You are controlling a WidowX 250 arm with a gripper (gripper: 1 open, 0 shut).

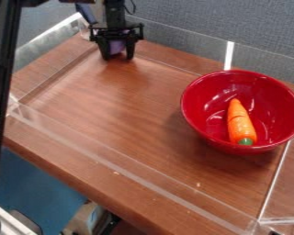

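Note:
My black gripper is low at the back left of the wooden table, over a small purple object that is mostly hidden behind it; whether the fingers grip it cannot be told. A red bowl stands on the right side of the table, with an orange toy carrot with a green end lying inside it.
The table is bare in the middle and front. Clear low walls run along its edges, with a grey panel behind. A dark upright bar runs along the left edge of the view.

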